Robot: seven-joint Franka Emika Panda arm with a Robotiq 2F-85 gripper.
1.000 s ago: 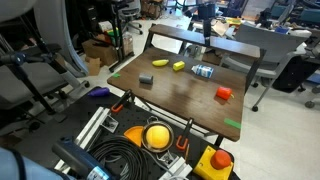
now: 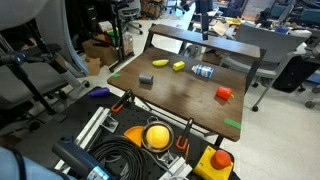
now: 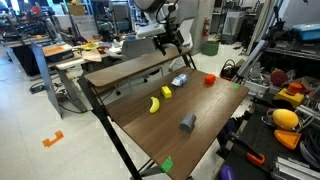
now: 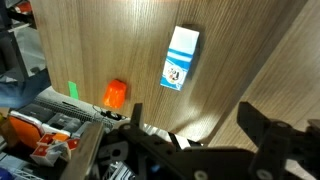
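My gripper is open, its two dark fingers wide apart at the bottom of the wrist view with only bare wood between them. A blue-and-white carton [image 4: 180, 57] lies on its side on the tabletop, ahead of the fingers and apart from them. A red, rounded item [image 4: 115, 94] rests further left. In exterior view 2 the gripper [image 3: 169, 45] hangs above the far side of the brown table [image 3: 150, 122]. On that table are a yellow banana [image 3: 154, 104], a small yellow item [image 3: 167, 92] and a grey cylinder [image 3: 187, 123].
A raised wooden shelf [image 2: 222, 42] runs along one long side of the table. Off the opposite side are a black cable coil [image 2: 118, 158], a pan with a yellow round item [image 2: 158, 136], and a yellow box [image 2: 212, 165]. Much of the tabletop between objects is clear.
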